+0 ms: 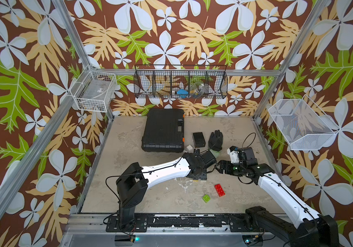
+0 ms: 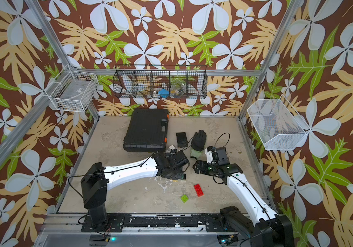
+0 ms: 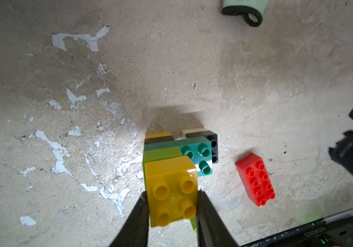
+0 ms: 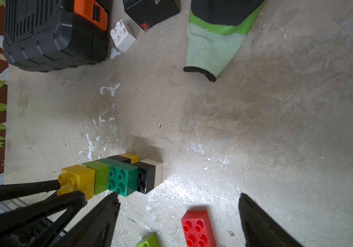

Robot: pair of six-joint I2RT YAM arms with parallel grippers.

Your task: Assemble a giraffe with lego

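A stack of bricks stands on the table: in the right wrist view a green brick (image 4: 120,177) lies across black, yellow and tan leg bricks, with a lime brick (image 4: 98,176) on top at one end. Above the lime brick is a yellow brick (image 3: 172,187), with my left gripper shut on it; it looks seated on the lime one, though I cannot tell how firmly. My right gripper is open and empty, to the right of the stack. A red brick (image 3: 257,179) and a loose lime brick (image 1: 206,198) lie on the table nearby.
A white brick (image 4: 122,36) lies by the black case (image 1: 164,130) at the back. Beside it are a small black box (image 1: 199,139) and a glove (image 1: 215,140). Bare table surrounds the red brick.
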